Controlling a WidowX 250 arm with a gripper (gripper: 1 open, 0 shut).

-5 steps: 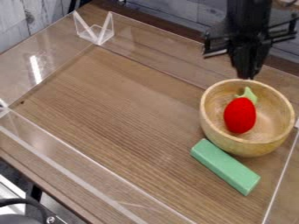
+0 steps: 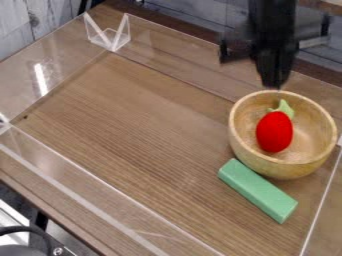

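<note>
A round wooden bowl [image 2: 313,134] on the right of the table holds a red oval object [image 2: 274,133] and a small green item [image 2: 281,108] behind it. A long green block [image 2: 257,189] lies in front of the bowl. My gripper [image 2: 227,42] is at the top of the view, above and behind the bowl, dark and blurred; whether it is open or shut is unclear.
A clear plastic rack [image 2: 100,34] stands at the back left. The left and middle of the wooden table [image 2: 114,130] are bare. Cables lie at the bottom-left edge.
My gripper has moved a little to the left, still above and behind the bowl. The red object, bowl and green block look unchanged.
</note>
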